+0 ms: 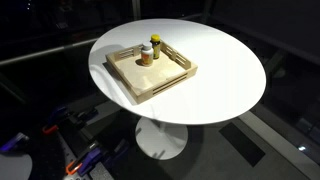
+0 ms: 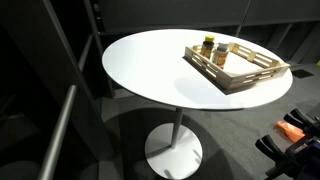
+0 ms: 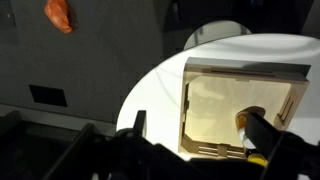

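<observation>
A shallow wooden tray (image 1: 165, 86) rests on the white round table. Two small bottles stand in it: one has a pale lid and an orange-brown body (image 2: 221, 56), the other a yellow lid (image 2: 207, 43). My gripper is open and empty. In exterior view 2 the gripper (image 2: 273, 135) shows at the lower right, off the table's edge and apart from the tray. From the wrist, the tray lies ahead, and the right finger partly covers the bottles near its lower right corner.
Much of the white table (image 1: 225, 80) is bare around the tray. Below it is a single pedestal (image 2: 174, 152). An orange object (image 3: 60, 15) lies on the dark floor. A metal rail (image 2: 58, 135) runs at the left of exterior view 2.
</observation>
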